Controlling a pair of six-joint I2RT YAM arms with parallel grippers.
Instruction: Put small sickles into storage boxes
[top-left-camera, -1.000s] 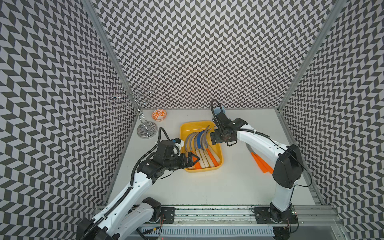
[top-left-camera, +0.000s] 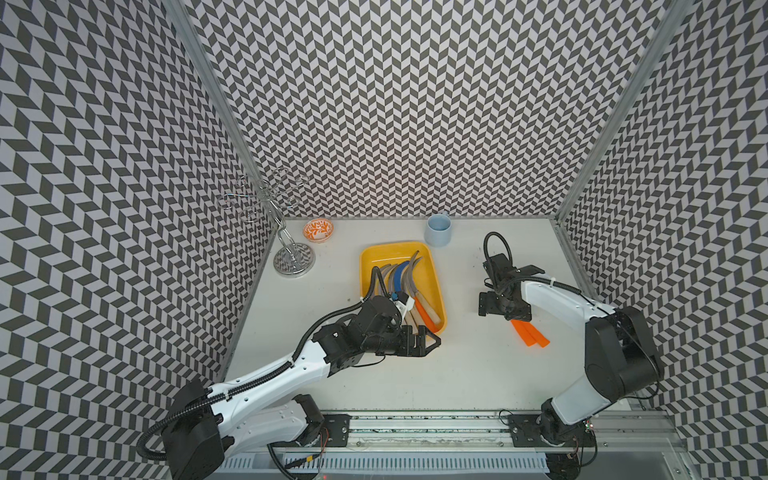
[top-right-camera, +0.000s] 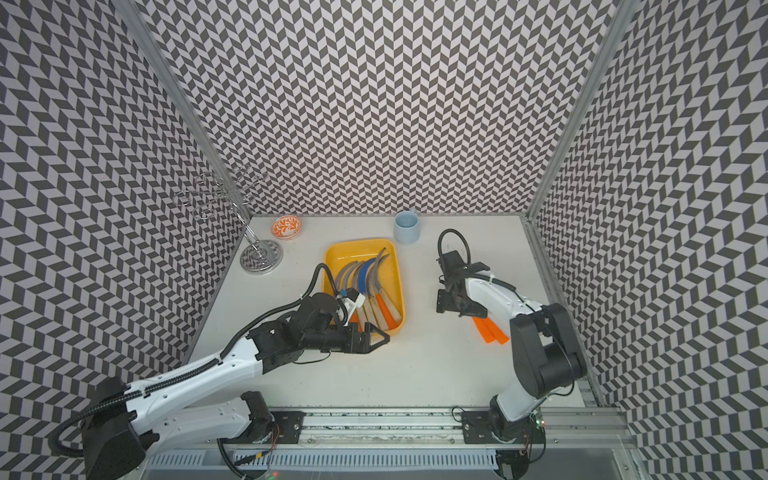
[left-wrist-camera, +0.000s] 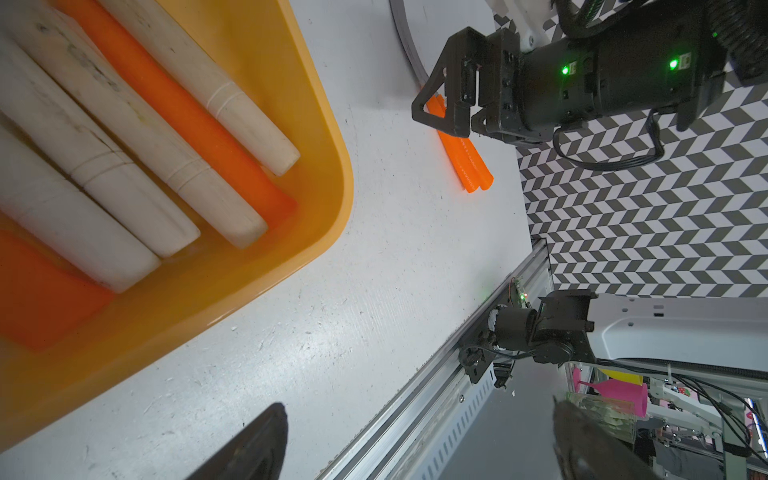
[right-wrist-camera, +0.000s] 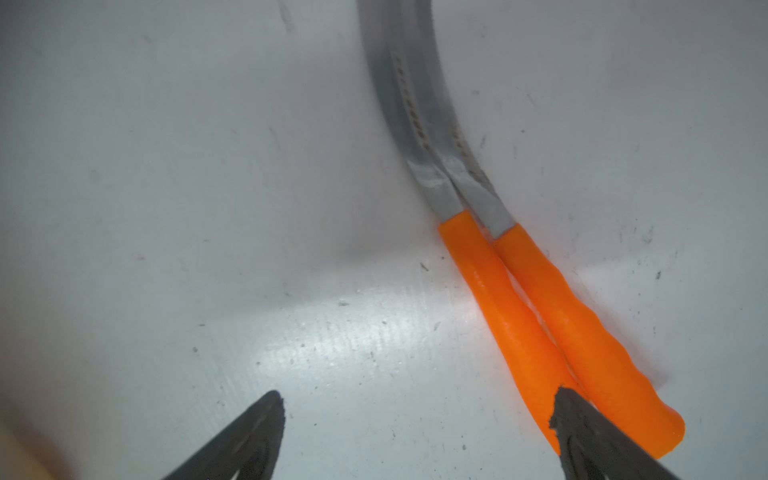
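Two orange-handled sickles (right-wrist-camera: 512, 328) lie side by side on the table, below my right gripper, which is open with its fingers either side above the handles, nothing between them. The yellow storage box (top-left-camera: 432, 260) holds several sickles with curved blades and wooden or orange handles (left-wrist-camera: 216, 160). My left gripper hangs open at the front right of the box, its fingers over bare table with nothing between them. In both top views my right gripper hides the blades of the two loose sickles.
A light blue cup (top-left-camera: 438, 233) stands behind the box. An orange-patterned bowl (top-left-camera: 318, 229) and a metal stand (top-left-camera: 293, 258) are at the back left. The table's front centre (top-left-camera: 472, 384) is clear, bordered by the metal rail.
My right gripper has moved from beside the box rightward and forward, over the loose sickles. My left gripper has shifted right and slightly forward, toward the box's front right corner.
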